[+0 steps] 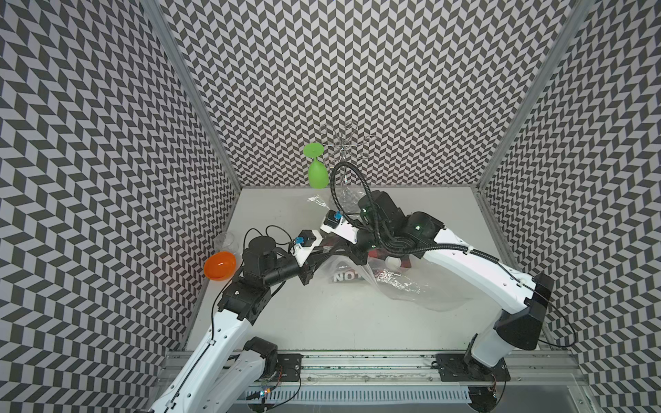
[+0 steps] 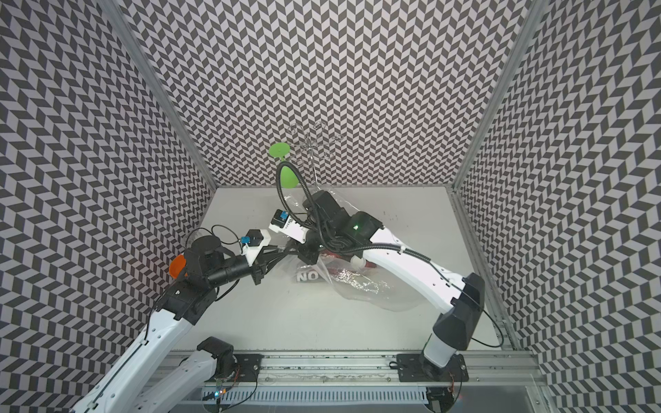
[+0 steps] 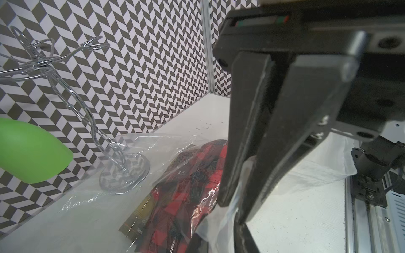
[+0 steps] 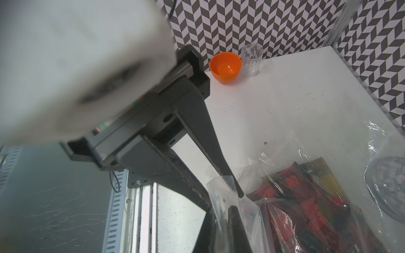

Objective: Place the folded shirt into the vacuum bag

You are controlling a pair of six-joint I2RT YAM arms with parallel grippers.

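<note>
The clear vacuum bag (image 1: 413,289) lies mid-table, with the folded red-and-black plaid shirt (image 4: 303,202) visible through its plastic. A white-lettered "NO" print (image 1: 347,276) shows at its front. Both grippers meet above the bag's left part. In the left wrist view my left gripper is shut at the plastic; in the right wrist view my right gripper is shut on a bunched bit of the clear bag. The fingertips of both are close together, partly hidden by the film.
An orange bowl (image 4: 225,65) and a clear glass (image 4: 251,59) stand at the left edge. A wire stand (image 3: 76,101) with a green item (image 3: 33,151) is at the back, its base close to the bag. The front table is clear.
</note>
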